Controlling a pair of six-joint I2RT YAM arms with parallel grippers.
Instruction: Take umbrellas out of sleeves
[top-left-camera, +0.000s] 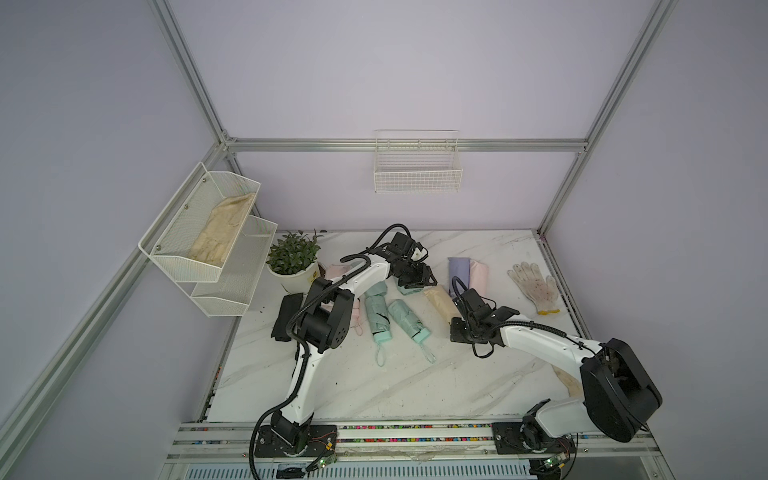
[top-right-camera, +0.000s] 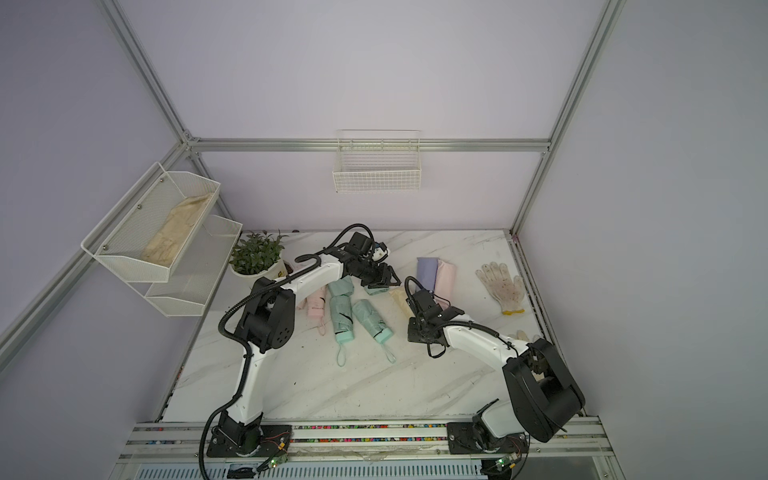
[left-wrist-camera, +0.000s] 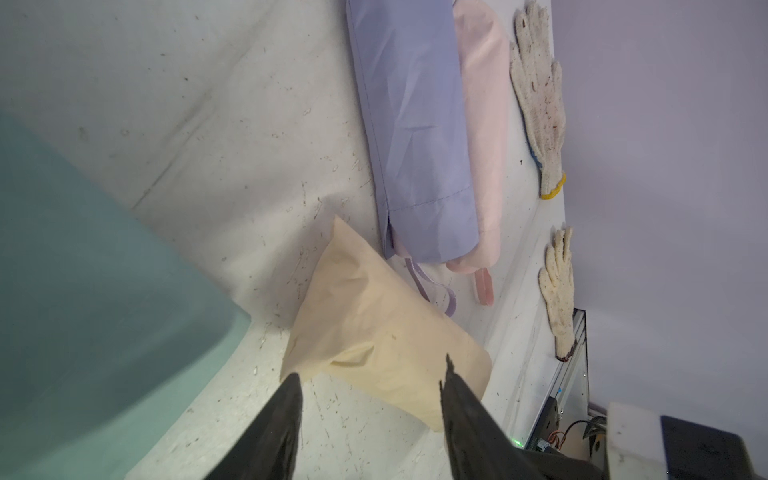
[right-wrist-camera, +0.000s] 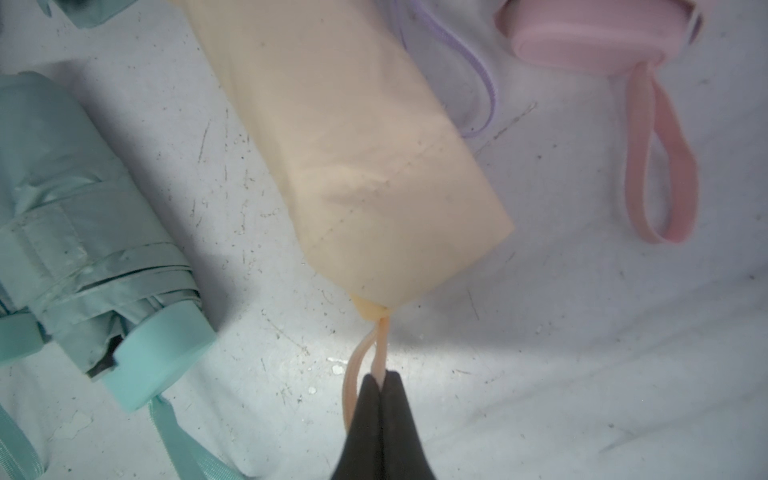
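Note:
A cream sleeve (right-wrist-camera: 344, 152) lies between my grippers, an orange strap loop (right-wrist-camera: 352, 368) at its near end. My right gripper is shut on that loop. My left gripper is open above the sleeve's other end, nothing between its fingers. A lavender sleeved umbrella (left-wrist-camera: 412, 128) and a pink one (left-wrist-camera: 480, 136) lie behind. Mint umbrellas without visible sleeves (top-left-camera: 406, 320) (top-left-camera: 376, 320) lie to the left, and a mint cloth (left-wrist-camera: 96, 304) is beside my left gripper. Pink items (top-right-camera: 316, 300) lie further left, partly hidden.
A potted plant (top-left-camera: 292, 264) and white wire baskets (top-left-camera: 208, 240) stand at the left; another basket (top-left-camera: 416, 172) hangs on the back wall. Gloves (top-left-camera: 532, 284) lie at the right. The front middle of the marble table is clear.

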